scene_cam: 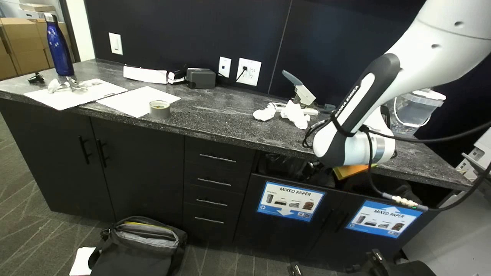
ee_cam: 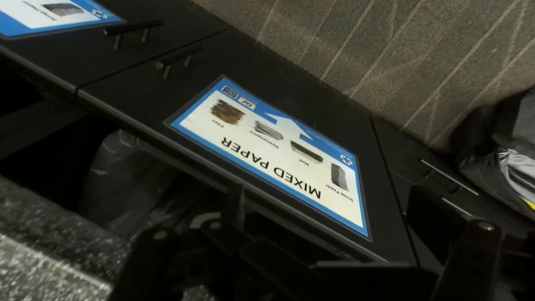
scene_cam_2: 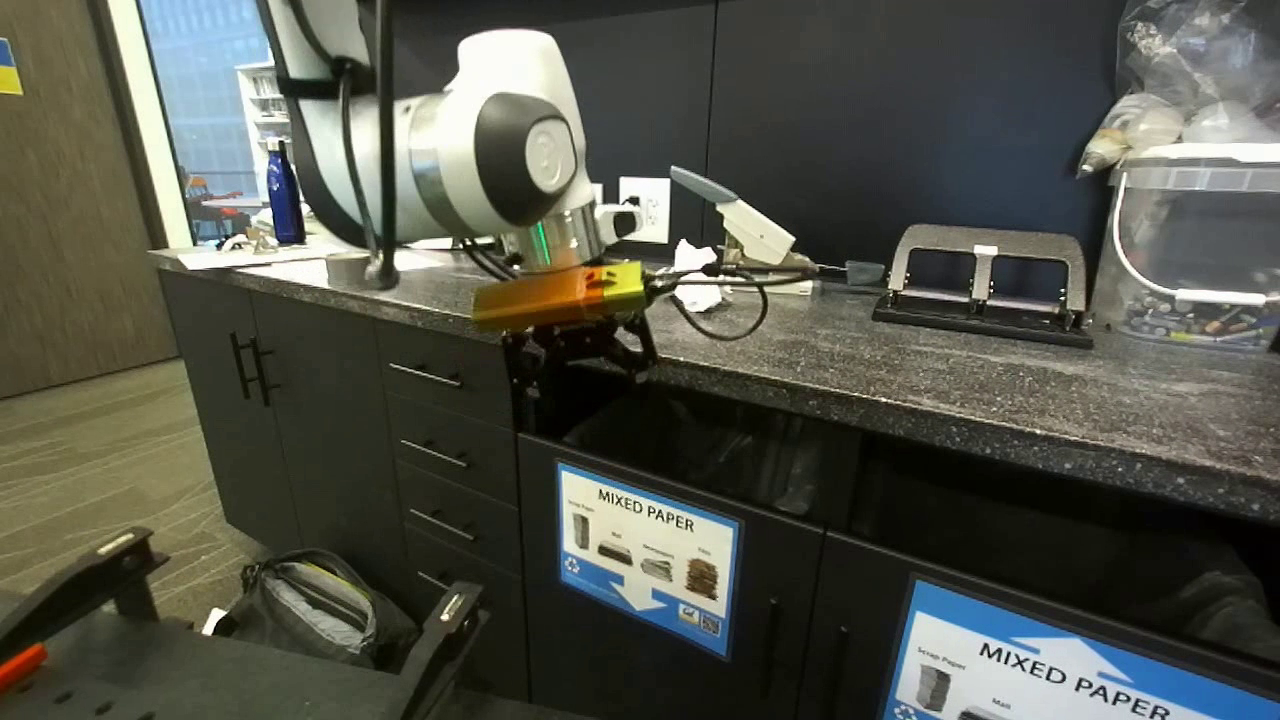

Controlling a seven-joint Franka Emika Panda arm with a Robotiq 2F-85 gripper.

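My gripper [scene_cam_2: 584, 364] hangs just in front of the counter edge, over the left bin opening marked MIXED PAPER. Its dark fingers stand apart, and nothing shows between them. In the wrist view the gripper points down past the left bin opening [ee_cam: 135, 175], where a clear liner shows. White crumpled paper [scene_cam: 294, 114] lies on the counter by a large stapler [scene_cam: 303, 94], with another crumpled piece [scene_cam: 264, 113] to its left. In exterior view 1 the arm hides the gripper's fingers.
White sheets [scene_cam: 138, 101], a grey tape roll [scene_cam: 159, 109] and a blue bottle [scene_cam: 59, 48] occupy the counter's left part. A hole punch [scene_cam_2: 990, 282] and a clear tub [scene_cam_2: 1188, 252] stand at the right. A black bag [scene_cam: 138, 246] lies on the floor. Mid-counter is mostly free.
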